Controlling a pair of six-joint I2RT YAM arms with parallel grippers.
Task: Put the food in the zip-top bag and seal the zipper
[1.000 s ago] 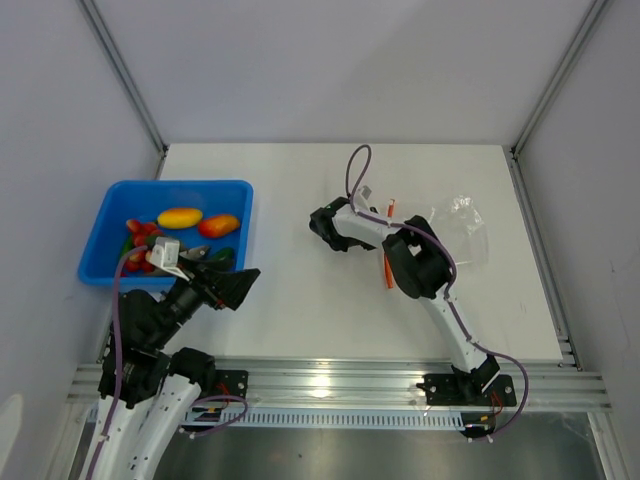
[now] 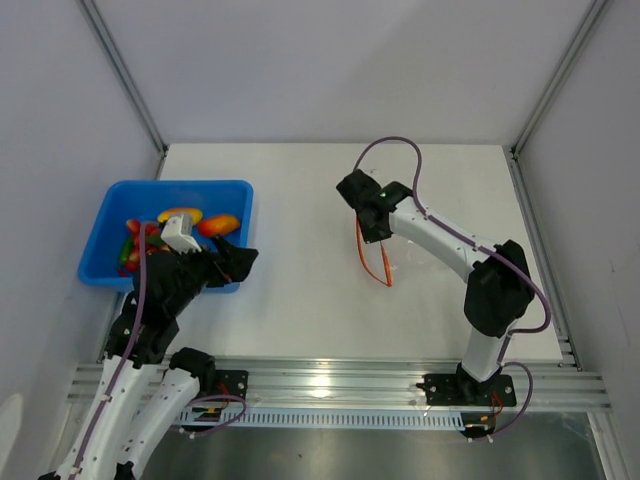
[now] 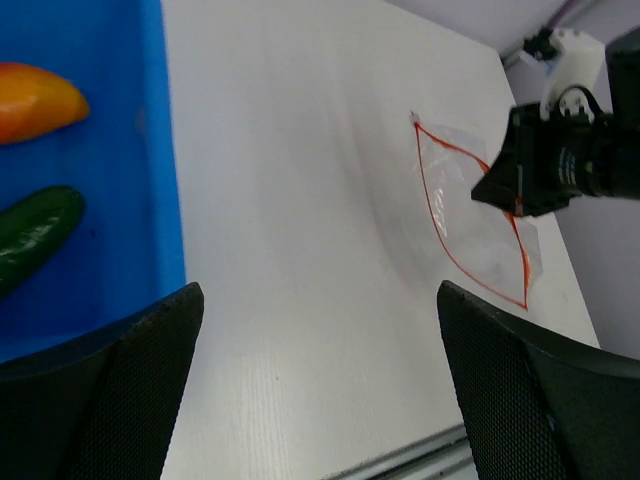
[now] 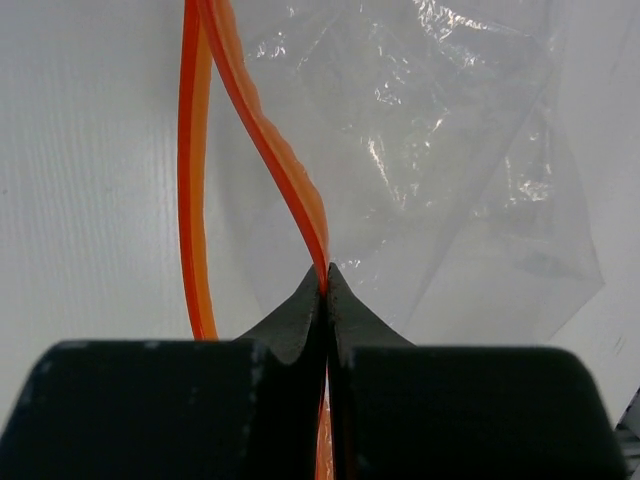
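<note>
The clear zip top bag [image 4: 450, 160] has an orange zipper along its mouth. In the right wrist view my right gripper is shut on one orange zipper edge, and the other edge [image 4: 193, 180] stands apart to the left, so the mouth gapes. From the left wrist side, the bag [image 3: 465, 215] shows its opened mouth beside the right arm. My left gripper is open and empty, over the table next to the bin. Toy food lies in the bin, including an orange-red piece [image 2: 218, 225], a yellow piece [image 2: 180, 215] and a green cucumber-like piece [image 3: 38, 235].
The blue bin [image 2: 240, 190] stands at the table's left side, partly covered by the left arm. Bare white table [image 2: 300, 270] lies between bin and bag. A metal rail [image 2: 320, 370] runs along the front edge, with grey walls around.
My right gripper has shifted left with the zipper edge, and the bag mouth has spread wider.
</note>
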